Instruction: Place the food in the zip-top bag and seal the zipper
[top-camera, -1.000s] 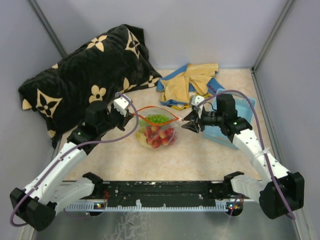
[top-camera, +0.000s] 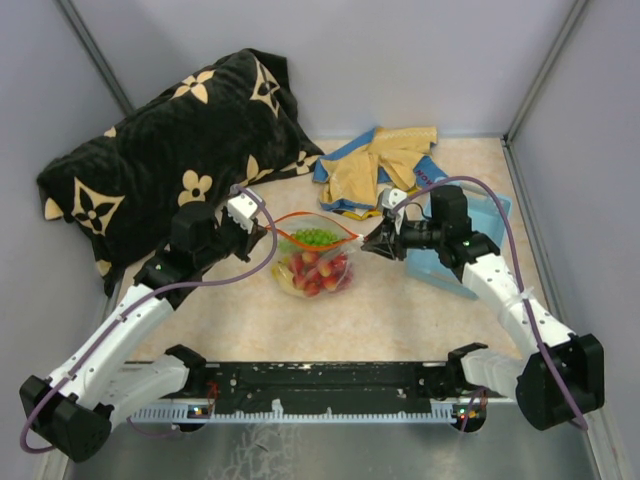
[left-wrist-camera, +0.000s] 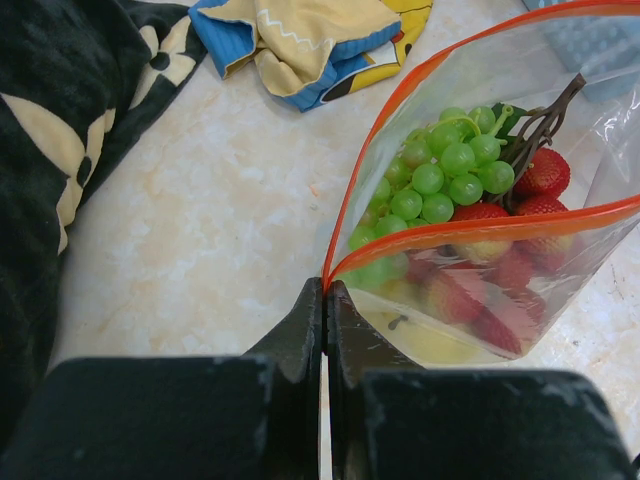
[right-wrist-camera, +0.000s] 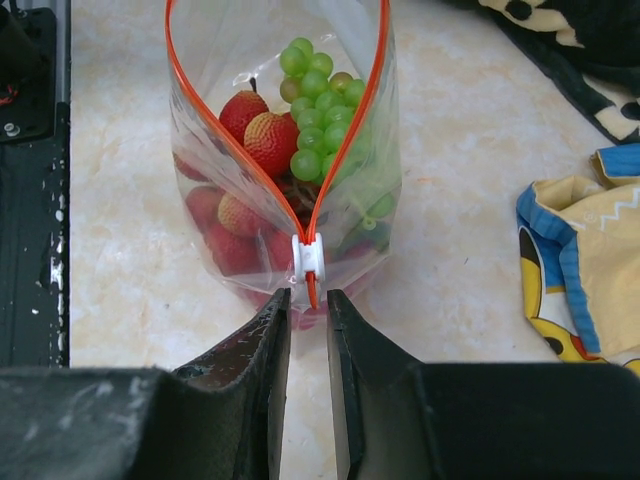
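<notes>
The clear zip top bag stands in the middle of the table, its orange-rimmed mouth gaping. Inside are green grapes and red strawberry-like fruit. My left gripper is shut on the bag's corner, at one end of the orange zipper. At the opposite end sits a white slider. My right gripper is partly open, its fingertips on either side of the slider's near end, with a narrow gap between them; contact cannot be told.
A blue basket stands behind the right arm. Yellow and blue cloth lies at the back, and a black flowered cushion fills the back left. The table in front of the bag is clear.
My right gripper has shifted slightly left toward the slider, and its fingers look closer together than a second ago. The left arm and the bag have stayed in place.
</notes>
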